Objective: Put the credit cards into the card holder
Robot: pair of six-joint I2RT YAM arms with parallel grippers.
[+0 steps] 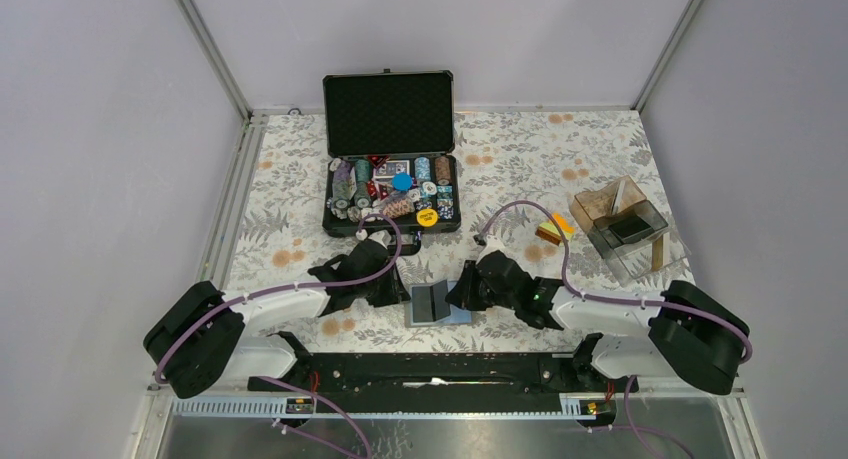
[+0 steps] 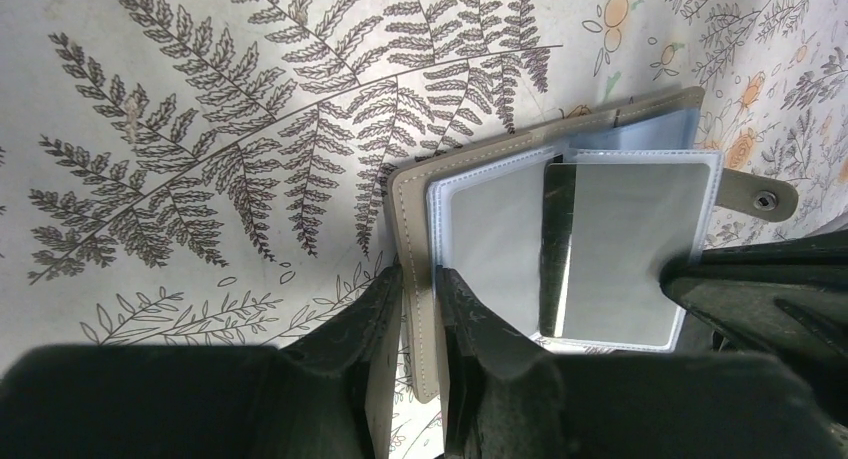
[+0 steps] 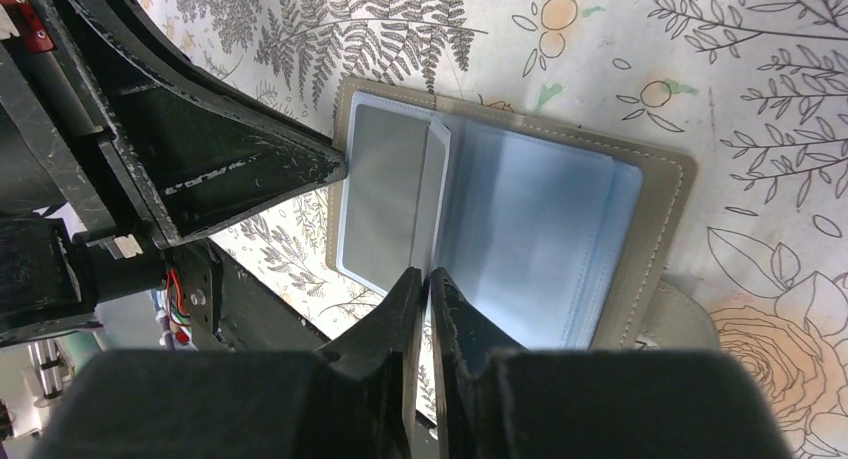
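The card holder (image 1: 428,304) lies open flat at the table's front middle, with grey-brown cover, clear sleeves (image 2: 620,249) and a blue inner panel (image 3: 530,229). My left gripper is shut on its left edge. My right gripper is shut on a clear sleeve, lifted partly upright off the blue panel. Orange and yellow cards (image 1: 555,229) lie in a small stack right of the case, behind my right arm.
An open poker-chip case (image 1: 390,194) stands at the back middle. A clear box (image 1: 625,229) with dark and tan items sits at the right. Table space is free at back left and back right.
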